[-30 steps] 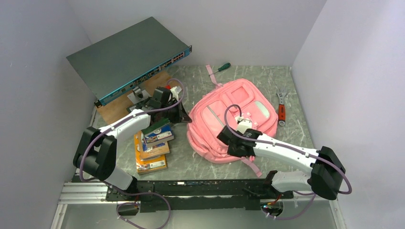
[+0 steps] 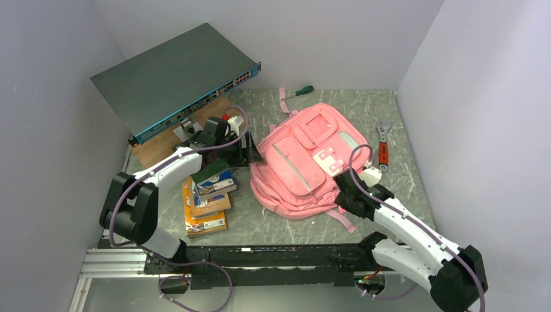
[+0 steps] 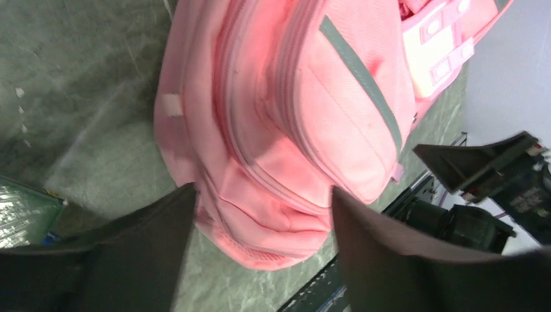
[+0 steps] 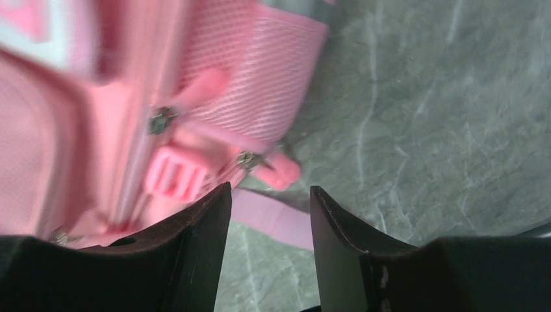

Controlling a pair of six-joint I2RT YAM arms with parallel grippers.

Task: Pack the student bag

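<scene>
A pink backpack [image 2: 295,162] lies flat on the marble table, its front pockets and zippers facing up. My left gripper [image 2: 250,151] hangs at the bag's left edge, fingers apart with nothing visible between them; in the left wrist view the bag's zipped left side lies below. My right gripper is open over the bag's lower right edge, near a zipper pull [image 4: 276,170], a pink buckle [image 4: 175,170] and a lilac strap [image 4: 273,218]. A stack of books [image 2: 205,221] sits left of the bag, partly under the left arm.
A network switch [image 2: 175,78] sits on a wooden board [image 2: 153,151] at back left. A screwdriver [image 2: 304,90] lies behind the bag, an adjustable wrench [image 2: 383,153] to its right. Walls bound the back and sides; some table is clear at front right.
My right gripper has moved rightward to the bag's right edge. My left gripper's fingers have parted at the bag's left edge, and the bag has shifted slightly left and back.
</scene>
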